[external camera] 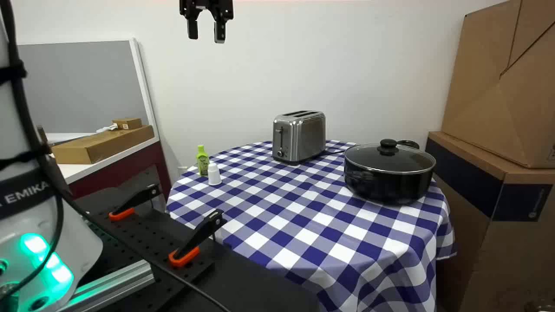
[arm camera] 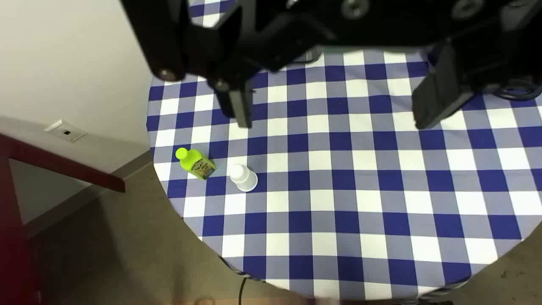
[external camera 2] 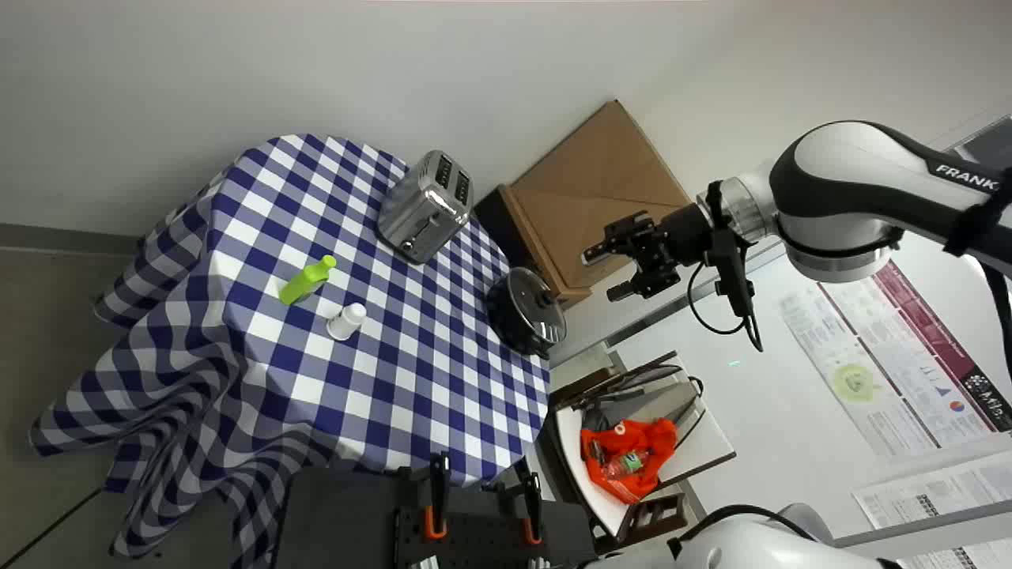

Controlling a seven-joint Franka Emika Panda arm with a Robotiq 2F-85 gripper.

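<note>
High above the checked table, my gripper [external camera: 206, 32] is open and empty, its two fingers well apart in the wrist view. A green bottle [arm camera: 196, 162] stands near the table's edge, with a small white cup-like item [arm camera: 244, 178] close beside it. Both are clear of the gripper, well below it. A silver toaster [external camera: 300, 136] stands toward the back of the table, its two slots on top. On the right sits a black pot [external camera: 387, 177] under a glass lid with a dark knob.
The round table's blue-and-white cloth [external camera: 291, 218] is bare through the middle and front. Cardboard boxes [external camera: 484, 208] stand close behind the pot's side. Two orange-tipped clamps [external camera: 200, 239] hold a black board at the robot's side. A white wall backs the table.
</note>
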